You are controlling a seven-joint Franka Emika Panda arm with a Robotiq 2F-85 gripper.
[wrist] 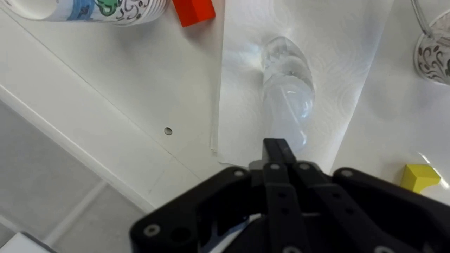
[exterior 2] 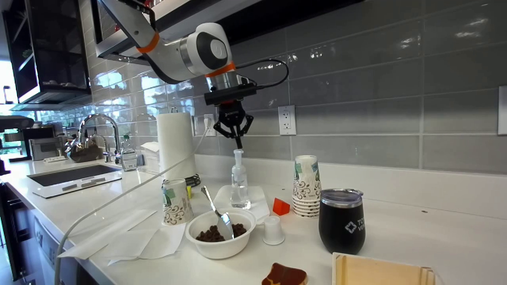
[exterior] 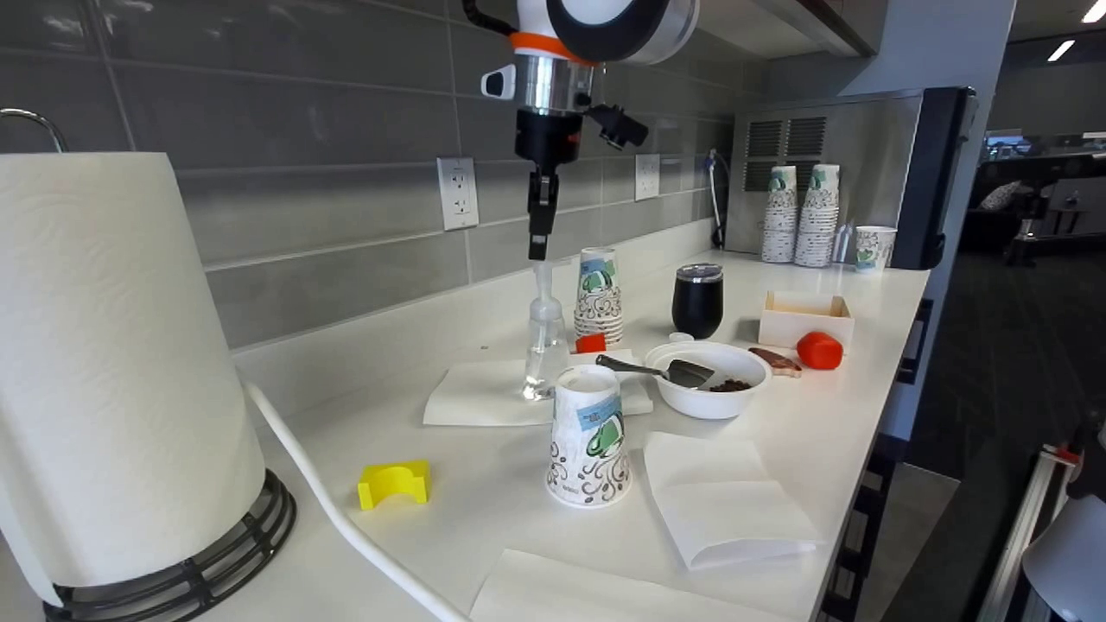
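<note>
A clear pump bottle (exterior: pixel 545 347) stands upright on a paper towel (exterior: pixel 467 397) near the back wall. Straight above its pump top is my gripper (exterior: pixel 538 255), pointing down, its fingers shut together with nothing showing between them. In exterior view 2 the fingertips (exterior 2: pixel 239 144) sit just over the white pump head (exterior 2: pixel 238 154); whether they touch it I cannot tell. From the wrist view, the gripper covers the pump head, while the bottle body (wrist: pixel 289 90) shows beyond the fingertips.
A white bowl (exterior 2: pixel 221 247) with brown pieces and a spoon stands in front of the bottle. Around it are upturned paper cups (exterior: pixel 587 446), a cup stack (exterior 2: pixel 306 185), a red block (exterior 2: pixel 281 206), a yellow block (exterior: pixel 394 482) and a black tumbler (exterior 2: pixel 342 223). A white cable crosses the counter.
</note>
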